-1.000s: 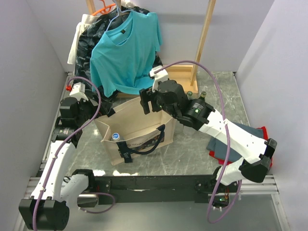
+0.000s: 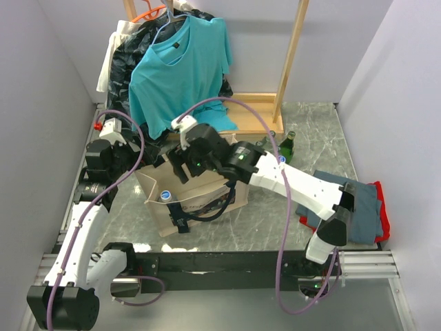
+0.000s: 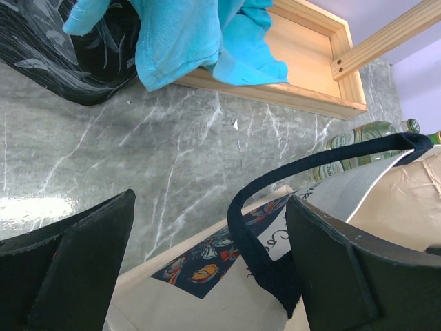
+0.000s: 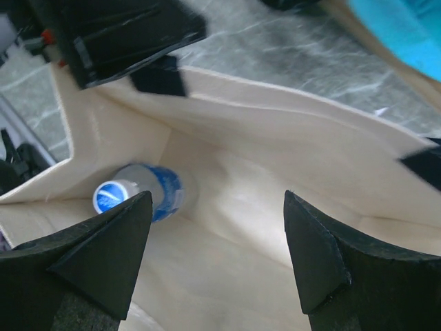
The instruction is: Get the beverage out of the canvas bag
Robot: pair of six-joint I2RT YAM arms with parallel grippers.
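An open beige canvas bag (image 2: 158, 214) with dark straps stands in the middle of the counter. A bottle (image 2: 167, 197) with a blue cap and label lies inside at its left, clear in the right wrist view (image 4: 148, 189). My right gripper (image 2: 180, 164) hangs open over the bag, above and beside the bottle, with nothing between its fingers. My left gripper (image 2: 146, 153) is at the bag's back left corner; in the left wrist view the strap and rim (image 3: 255, 248) show between its fingertips, which look apart, though whether they grip is unclear.
A wooden rack (image 2: 289, 48) with a blue T-shirt (image 2: 179, 76) and dark garments stands behind. Green bottles (image 2: 286, 148) stand right of the bag. Folded grey and red cloths (image 2: 344, 207) lie at the right of the counter.
My right arm has moved leftward and slightly down, bringing its gripper further over the bag toward the bottle. The left arm and bag look unchanged.
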